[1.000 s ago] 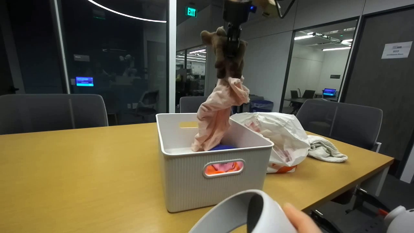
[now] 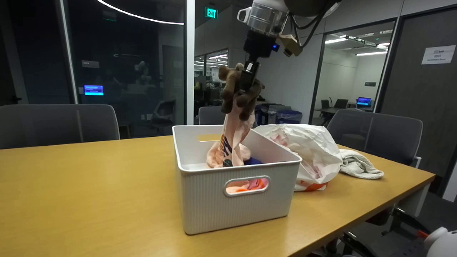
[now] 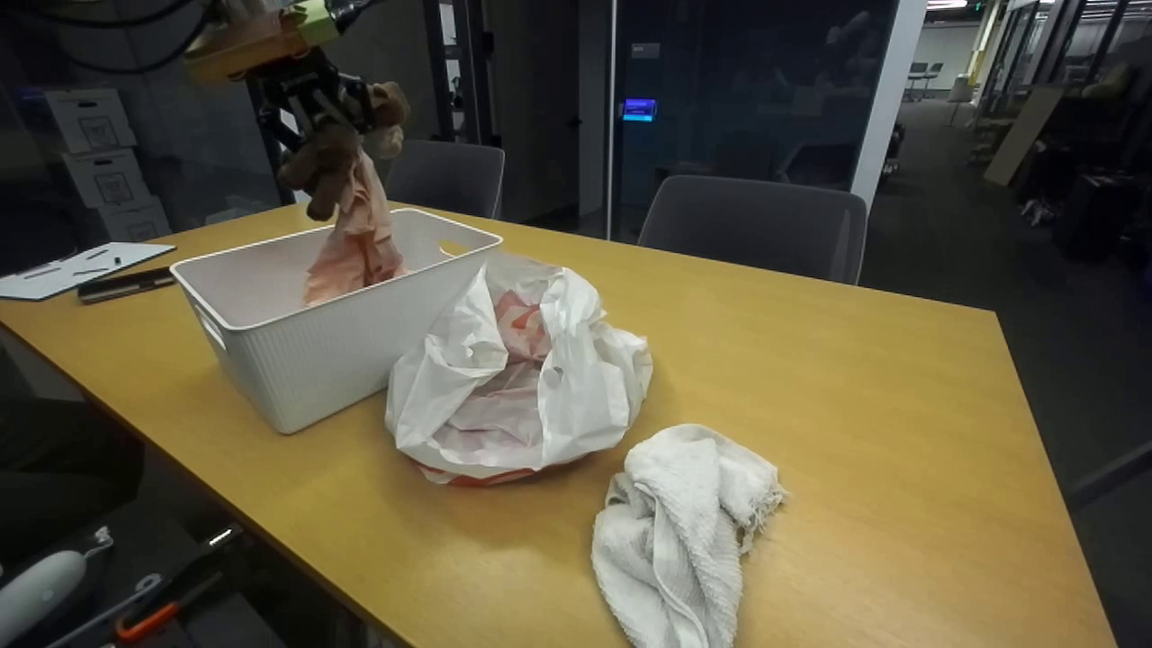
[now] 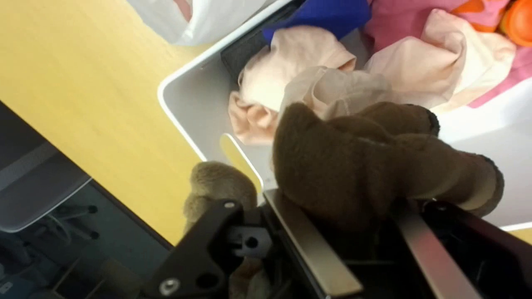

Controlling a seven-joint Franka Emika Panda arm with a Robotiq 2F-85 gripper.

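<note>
My gripper (image 2: 248,83) is shut on a brown plush toy (image 2: 231,81) above the grey-white bin. Below the plush hangs a peach cloth (image 2: 238,124), its lower part gathered inside the bin (image 2: 240,205). In the second exterior view the same plush (image 3: 324,162) and cloth (image 3: 362,243) hang over the bin's opening. The wrist view has the plush (image 4: 344,159) covering the finger area, with the peach cloth (image 4: 294,60) beneath it. Whether the fingers also pinch the cloth cannot be seen. Inside the bin lie a blue item (image 4: 329,15) and pink cloth (image 4: 399,20).
A crumpled white plastic bag (image 3: 518,378) stands right beside the bin. Farther along the table lies a white towel (image 3: 686,529). A whiteboard with pens (image 3: 81,268) rests past the bin's other end. Much of the tabletop (image 2: 94,192) is bare.
The gripper has come down with the plush, and more of the cloth has bunched up in the bin. The hand and white device in the foreground have gone from view.
</note>
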